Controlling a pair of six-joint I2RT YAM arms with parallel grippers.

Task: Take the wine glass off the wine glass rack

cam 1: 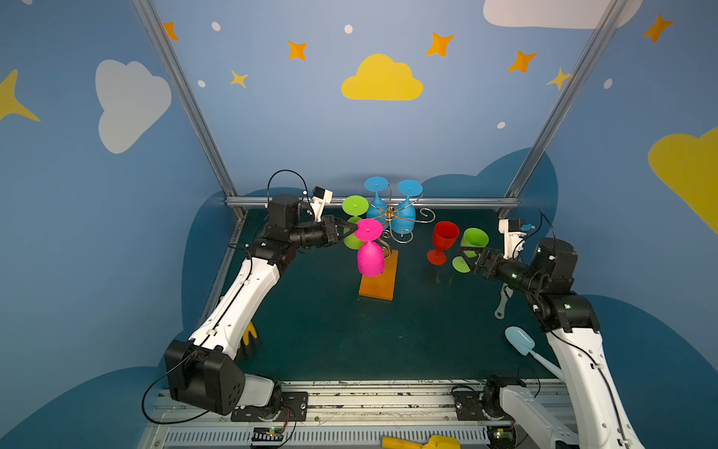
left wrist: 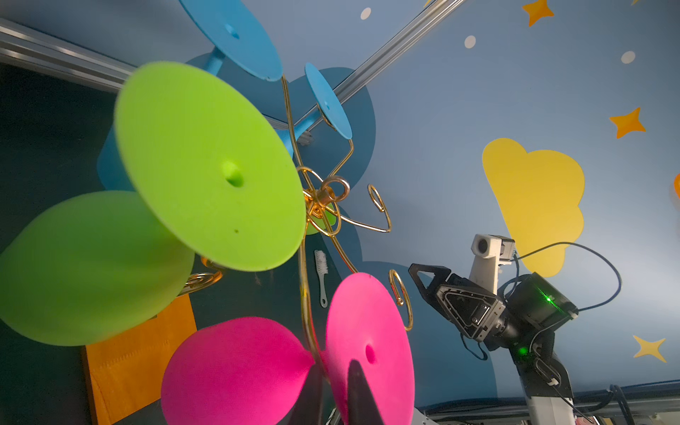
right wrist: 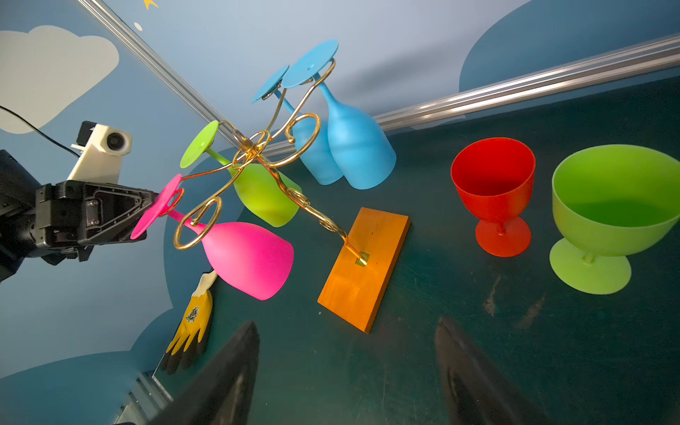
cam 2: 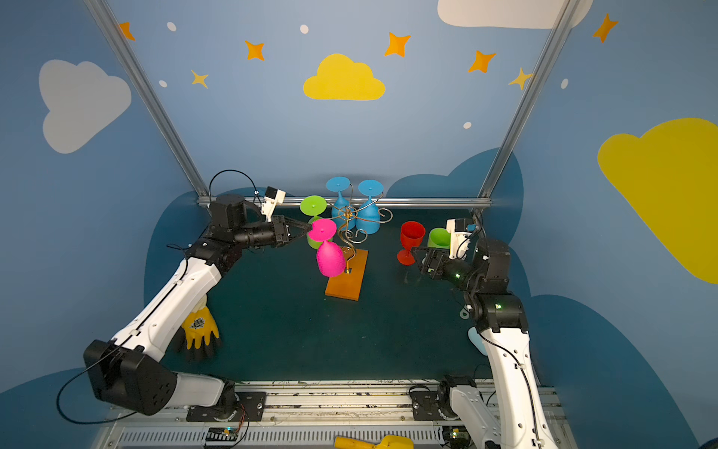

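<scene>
A gold wine glass rack point(right wrist: 251, 152) on a wooden base point(right wrist: 364, 276) holds four upside-down glasses: pink point(cam 1: 371, 258), green point(right wrist: 265, 194) and two blue point(right wrist: 357, 145). My left gripper point(cam 1: 347, 229) is at the pink glass's foot point(left wrist: 368, 318), its fingertips partly behind it; in the left wrist view they reach the foot's lower edge, and whether they grip it cannot be seen. My right gripper is open over the table, right of the rack, with nothing between its fingers.
A red goblet point(right wrist: 492, 184) and a green goblet point(right wrist: 602, 212) stand right of the rack. A glove point(right wrist: 191, 318) lies at the left edge, a scoop point(cam 1: 519, 340) and a brush at the right. The front middle of the table is clear.
</scene>
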